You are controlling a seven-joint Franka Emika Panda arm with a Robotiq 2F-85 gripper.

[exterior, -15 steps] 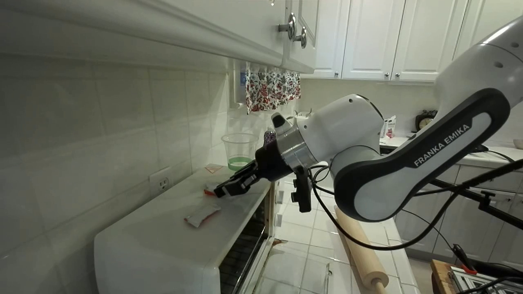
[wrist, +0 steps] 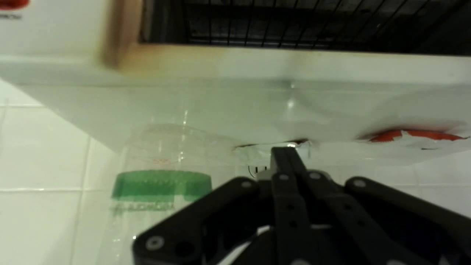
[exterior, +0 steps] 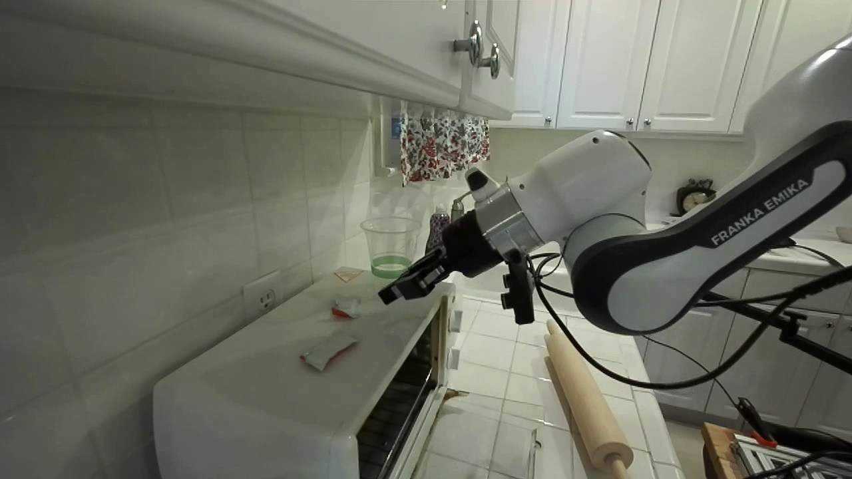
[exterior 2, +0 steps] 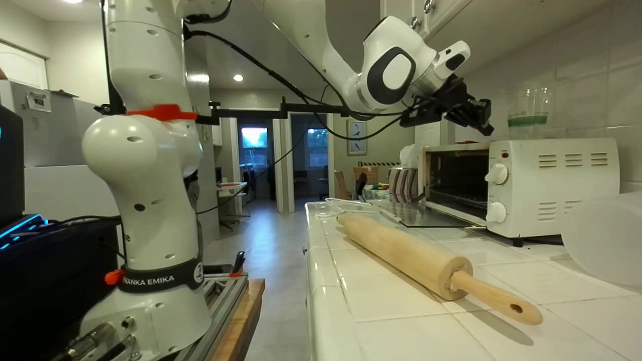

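My gripper (exterior: 389, 295) is above the oven's top near its front edge, fingers together and nothing between them. In the wrist view its fingertips (wrist: 284, 152) meet, and a crumpled packet (wrist: 269, 148) lies beyond them on the white surface. That small red-and-silver packet (exterior: 345, 307) rests on the oven top, apart from the gripper. A second, larger packet (exterior: 328, 351) lies closer to the exterior view 1 camera. Behind stands a clear cup with a green band (exterior: 389, 266). Exterior view 2 shows the closed gripper (exterior 2: 488, 120) raised over the oven (exterior 2: 556, 180).
A flat orange-and-white piece (exterior: 347, 274) lies near the wall by the cup. The oven door hangs open above the tiled counter. A wooden rolling pin (exterior 2: 409, 255) lies along the counter, and wall cabinets (exterior: 319, 40) overhang the oven.
My gripper has risen and moved back from the small packet, toward the cup side. The packets have stayed on the oven top.
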